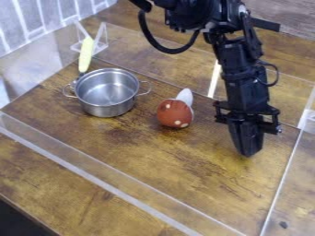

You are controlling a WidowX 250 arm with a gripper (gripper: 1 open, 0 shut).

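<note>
The robot's black gripper (246,136) is low over the wooden table at the right, fingers pointing down; whether anything is between them is too dark to tell. To its left lies a toy mushroom with a red spotted cap (175,114) and a white stem. Further left stands a steel pot (106,90) with side handles.
A yellow and white long object (87,53) sits at the back left beside a clear rack-like item. The front of the wooden table (123,175) is clear. A white strip stands behind the arm.
</note>
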